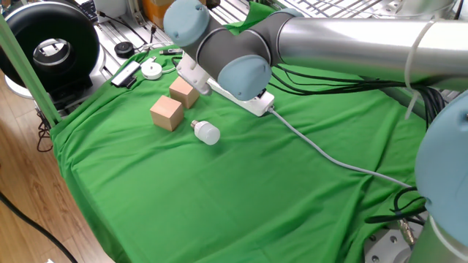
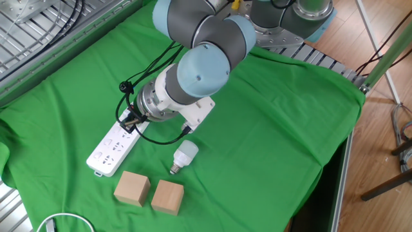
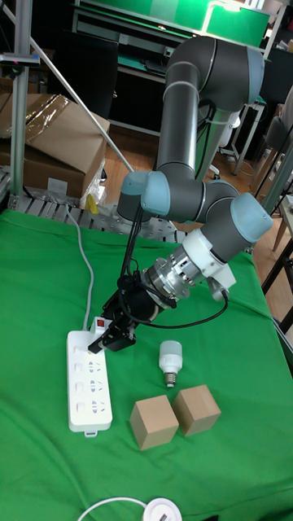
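Observation:
A white power strip lies on the green cloth, its cable end toward the robot's base. My black gripper is low over that end in exterior view 3, pointing down at a slant. A small white piece with a red switch shows beside the fingers; whether it is held or part of the strip cannot be told. In exterior view 2 the gripper covers the strip's upper end. The arm hides the gripper in exterior view 1. How far apart the fingers stand is unclear.
A white bulb lies on the cloth near two wooden cubes, one nearer and one farther. A round white puck with a cable sits at the cloth's edge. The cloth's broad front area is clear.

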